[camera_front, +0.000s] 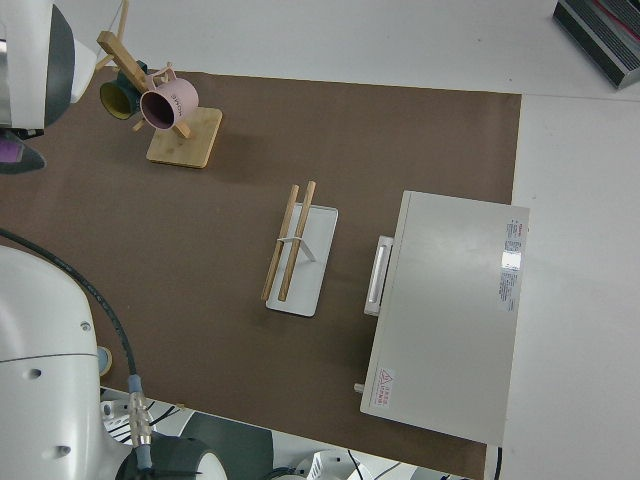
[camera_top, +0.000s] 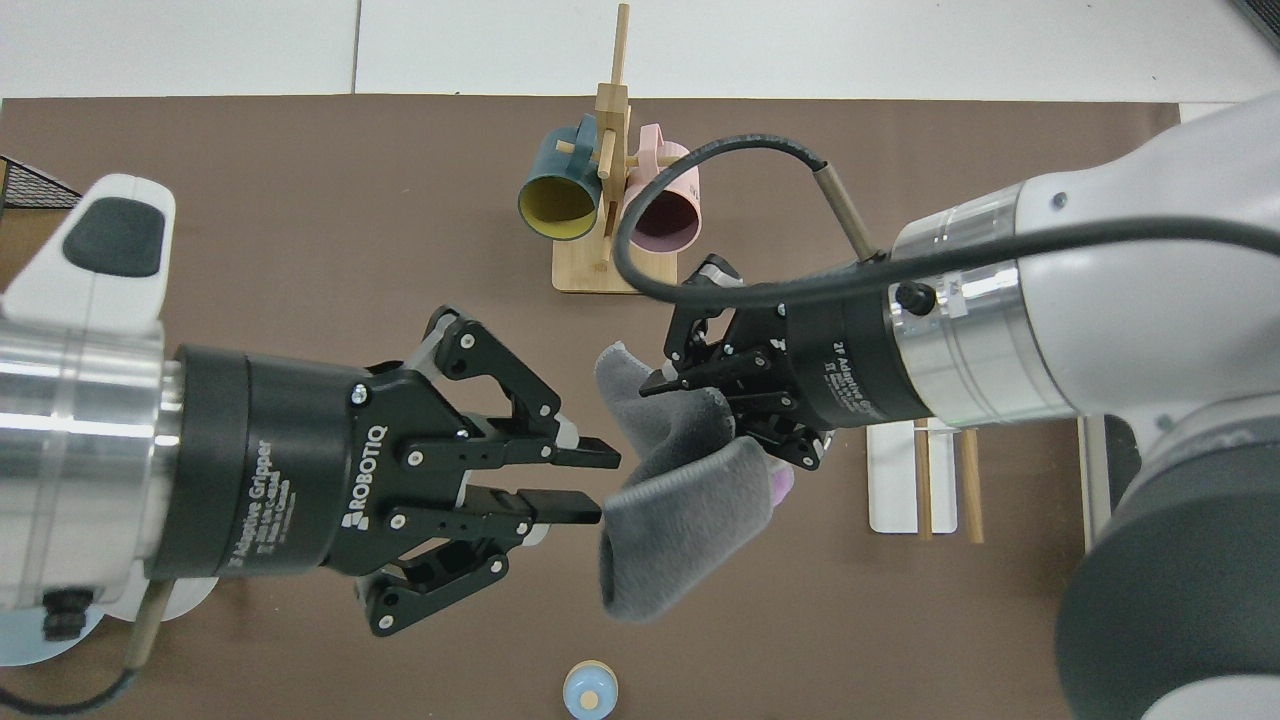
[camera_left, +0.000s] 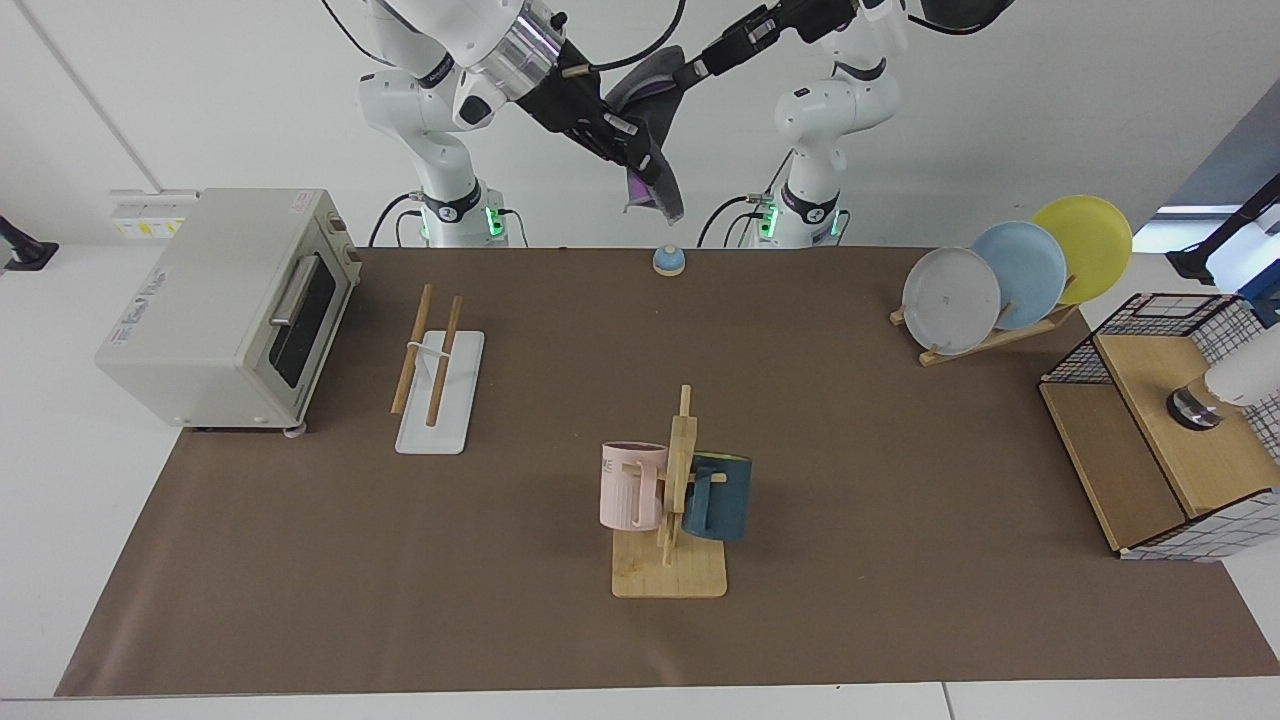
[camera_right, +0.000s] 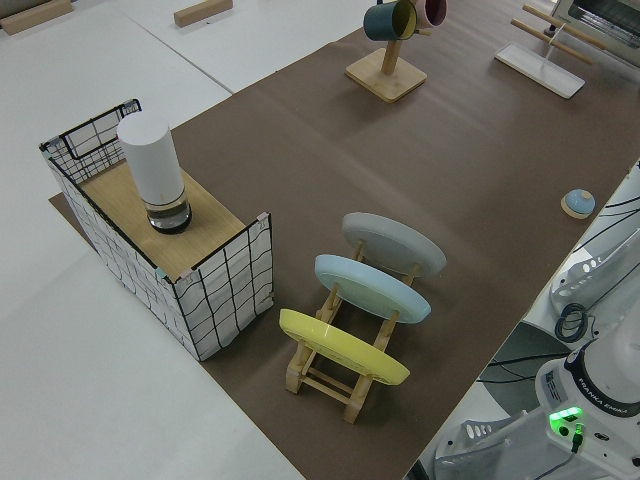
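Observation:
A grey cloth (camera_top: 672, 504) with a purple patch hangs below my right gripper (camera_top: 732, 372) in the top view, apparently held by it, though the fingertips are hidden. My left gripper (camera_top: 564, 486) is just left of the cloth, apart from it, its fingers apparently spread. In the left view the dark cloth (camera_left: 654, 102) hangs between both arms, above the table's edge.
A mug rack (camera_left: 666, 576) holds a pink and a teal mug. A plate rack (camera_right: 355, 395) with three plates, a wire basket (camera_right: 215, 300), a white stand (camera_front: 310, 290), a toaster oven (camera_left: 228, 312) and a small blue object (camera_top: 589, 690) surround clear brown mat.

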